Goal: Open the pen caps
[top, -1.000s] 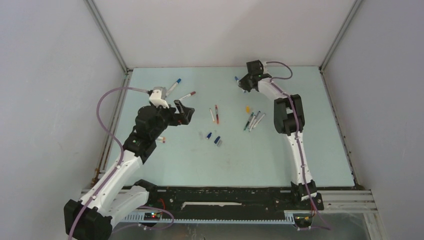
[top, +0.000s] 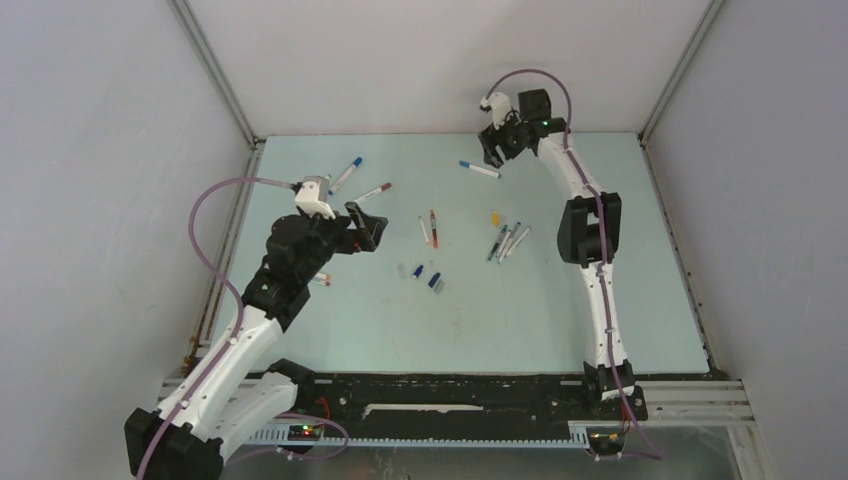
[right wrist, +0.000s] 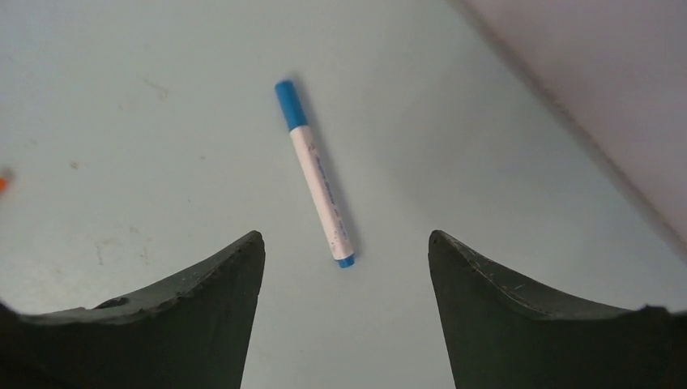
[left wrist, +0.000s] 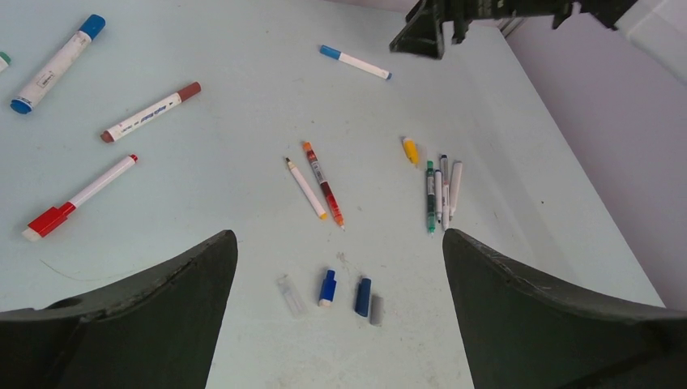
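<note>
A white marker with a blue cap [right wrist: 320, 186] lies alone at the back; in the right wrist view it sits between and beyond the open fingers of my right gripper [top: 496, 150], which is raised above it, empty. My left gripper [top: 365, 228] hangs open over the left middle, holding nothing. Below it in the left wrist view lie loose caps in dark blue [left wrist: 363, 296], clear and grey, a yellow cap [left wrist: 410, 150], an orange pen [left wrist: 324, 186] and a thin white pen [left wrist: 306, 188].
Several pens [left wrist: 454, 186] lie grouped at right of centre. Larger markers [left wrist: 57, 69] lie at the back left. The back wall [top: 400, 70] borders the table close behind my right gripper. The front and right parts of the table are clear.
My right gripper has lifted and moved back from the blue-capped marker, which now lies at a different angle, uncovered. The left arm is nearly still.
</note>
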